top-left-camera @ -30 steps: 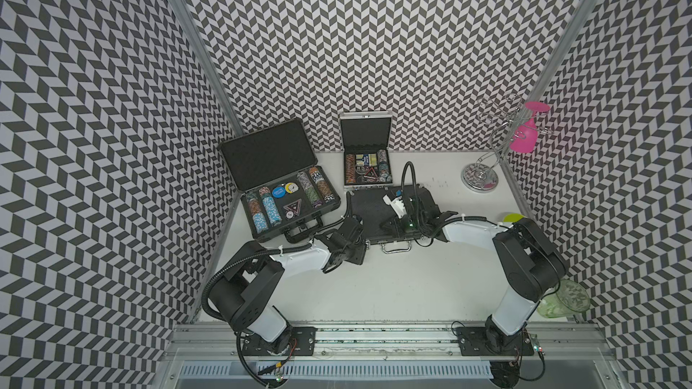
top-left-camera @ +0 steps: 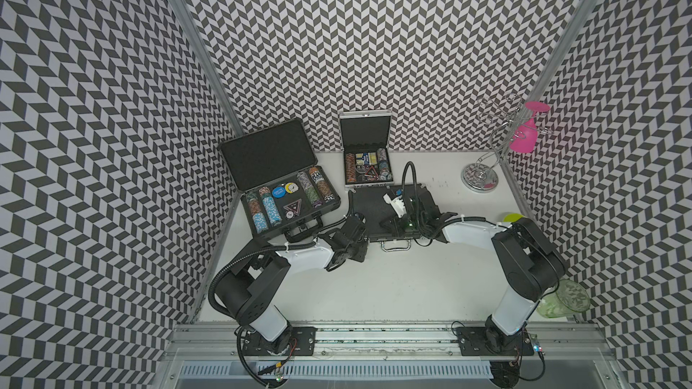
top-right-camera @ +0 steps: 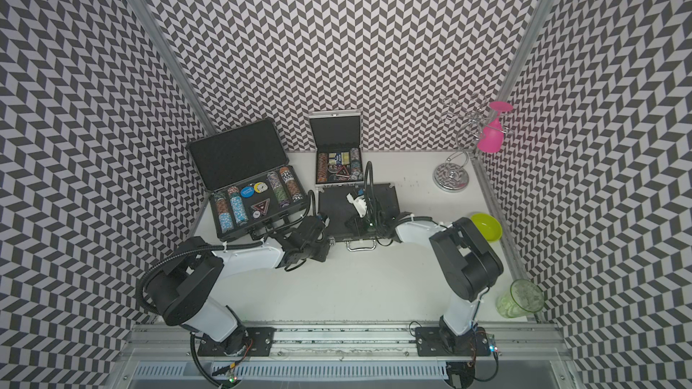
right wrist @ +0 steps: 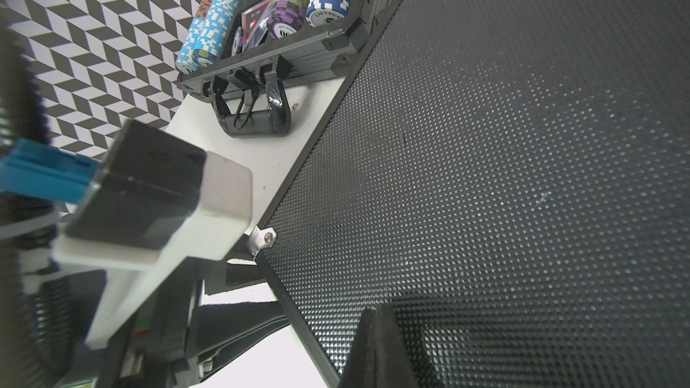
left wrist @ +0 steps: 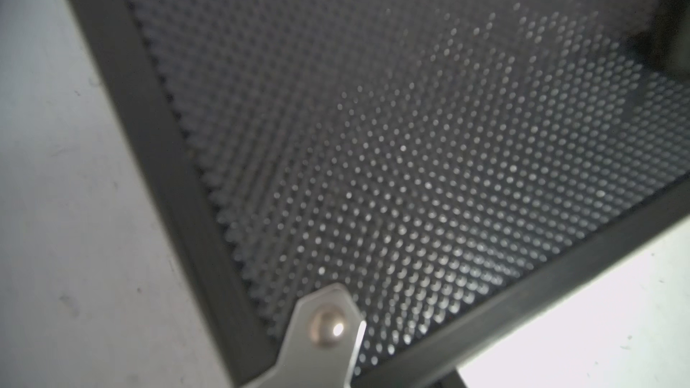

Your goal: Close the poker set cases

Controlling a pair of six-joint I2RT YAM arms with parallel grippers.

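A closed dark case (top-left-camera: pixel 378 205) with a textured lid lies at the table's middle, its silver handle toward me. My left gripper (top-left-camera: pixel 353 245) is at its near-left corner; the left wrist view shows that corner with a metal fitting (left wrist: pixel 330 327), but not the gap between the fingers. My right gripper (top-left-camera: pixel 400 223) is low over the lid, its fingertips pressed together in the right wrist view, nothing visible between them. A large case (top-left-camera: pixel 263 151) stands open at the left, full of chips; a small case (top-left-camera: pixel 364 129) stands open at the back, holding chips and cards.
A metal stand (top-left-camera: pixel 479 176) with a pink object (top-left-camera: pixel 524 137) is at the back right, a lime bowl (top-right-camera: pixel 487 227) at the right, a glass container (top-right-camera: pixel 520 299) at the front right. The front middle table is clear.
My left arm has shifted very slightly around the case's near-left corner. The right arm and the cases look unchanged.
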